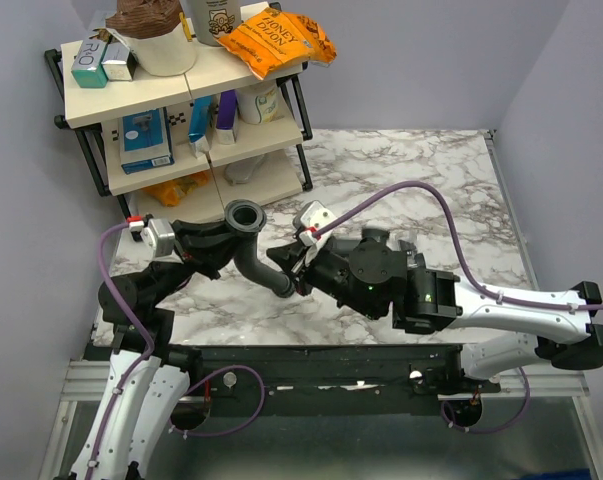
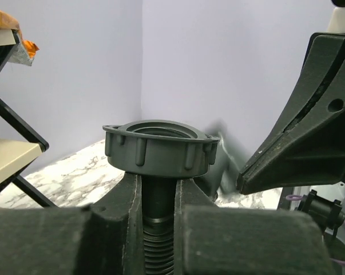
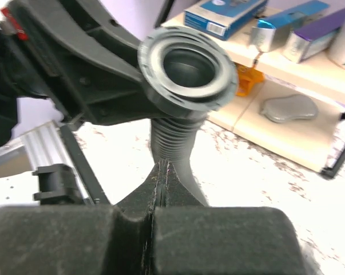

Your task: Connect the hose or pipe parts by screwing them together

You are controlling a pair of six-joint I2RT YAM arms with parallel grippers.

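A dark grey ribbed hose (image 1: 253, 264) hangs over the table, bending toward the front right at its lower part. Its wide collar points upward, and the round opening shows in the right wrist view. Just under this collar (image 3: 186, 74), my left gripper is shut on the hose, with a finger on each side of the neck. To the right of the hose is my right gripper, its fingertips together and nothing visible between them. In the top view, the right gripper (image 1: 286, 262) points left toward the hose, close to it.
A shelf unit (image 1: 281, 135) with boxes and bags stands at the back left. Marble-patterned table top (image 1: 401, 160) lies bare behind the right arm. A dark rail (image 1: 311, 400) runs along the front edge.
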